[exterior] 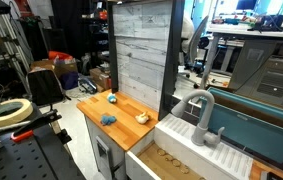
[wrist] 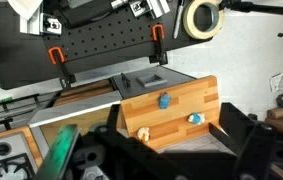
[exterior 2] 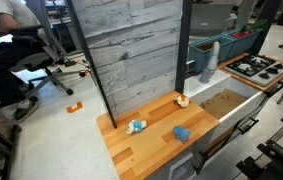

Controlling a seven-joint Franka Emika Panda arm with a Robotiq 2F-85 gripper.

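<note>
On the wooden counter (exterior: 124, 128) lie three small toys, apart from each other: a blue one (exterior 2: 181, 133), a yellowish-white one (exterior 2: 182, 100) and a blue-and-white one (exterior 2: 136, 126). Beside the counter, a white drawer (exterior: 177, 155) stands pulled out, its wood-coloured floor visible. In the wrist view my gripper is open, its dark fingers wide apart at the lower edge. The blue toy (wrist: 164, 101) and the counter show beyond the gap, at some distance; nothing is held.
A grey faucet (exterior: 203, 112) rises behind the drawer, and a stove top (exterior 2: 253, 68) lies farther along. White boards (exterior 2: 141, 60) wall off the counter's back. A tape roll (wrist: 201, 18) rests on the black table (wrist: 106, 45) on my side.
</note>
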